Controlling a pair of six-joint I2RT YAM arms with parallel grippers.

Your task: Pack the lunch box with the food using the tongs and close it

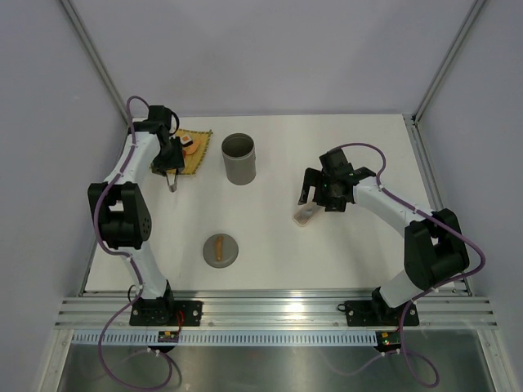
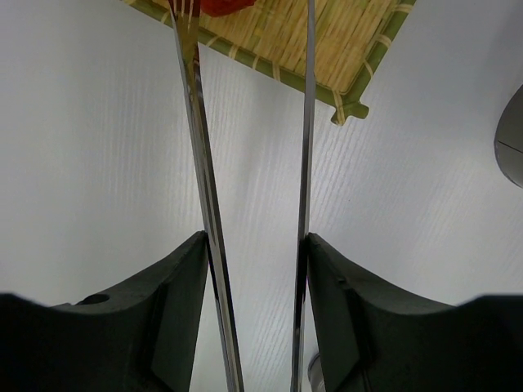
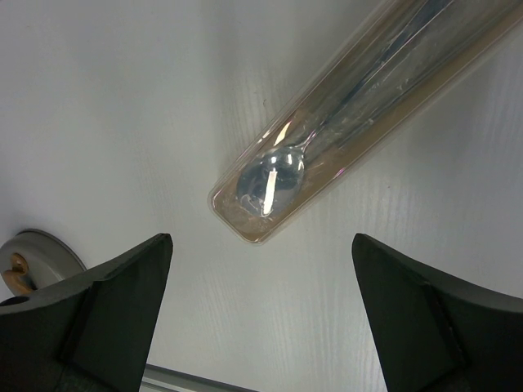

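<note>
My left gripper is at the front edge of a yellow bamboo mat [image 1: 198, 139] with food on it, including a red piece [image 2: 221, 6]; it carries two long metal blades, part open, with a gap between them. My right gripper stands open above a clear plastic case [image 3: 335, 131] holding a spoon [image 3: 270, 180], nothing between its fingers. A grey round lid [image 1: 221, 251] with a brown handle sits at the front middle.
A tall grey cylinder [image 1: 239, 163] stands right of the mat. The middle and back right of the white table [image 1: 327, 139] are clear.
</note>
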